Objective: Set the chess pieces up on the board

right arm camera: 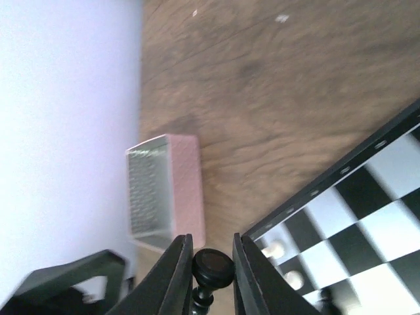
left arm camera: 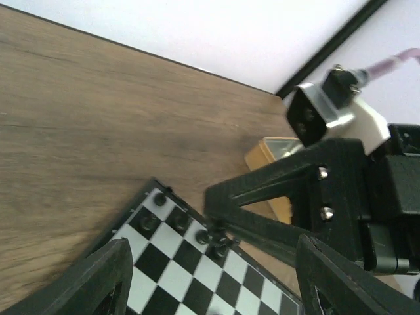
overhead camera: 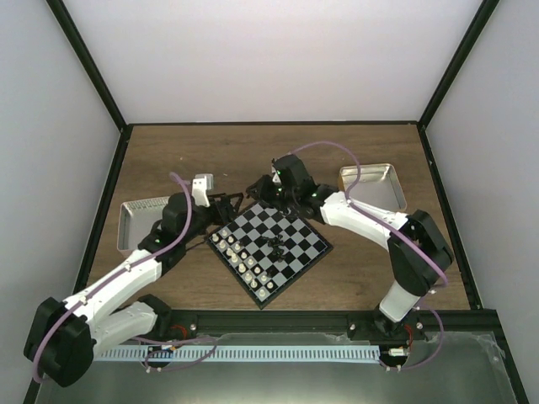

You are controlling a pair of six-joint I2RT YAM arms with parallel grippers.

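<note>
The chessboard (overhead camera: 296,259) lies mid-table, white pieces (overhead camera: 242,268) along its lower left, several dark pieces (overhead camera: 277,248) near its middle and more at one corner in the left wrist view. My right gripper (overhead camera: 255,190) is over the board's upper edge, shut on a dark chess piece (right arm camera: 211,269), which shows upright between its fingers in the right wrist view. My left gripper (overhead camera: 232,206) is over the board's upper left, open, its fingers (left arm camera: 98,282) wide apart, close to the right gripper.
A tray (overhead camera: 135,234) sits at the left, pink-sided in the right wrist view. Another tray (overhead camera: 370,189) with tan sides stands at the back right. The wooden table is clear behind the board.
</note>
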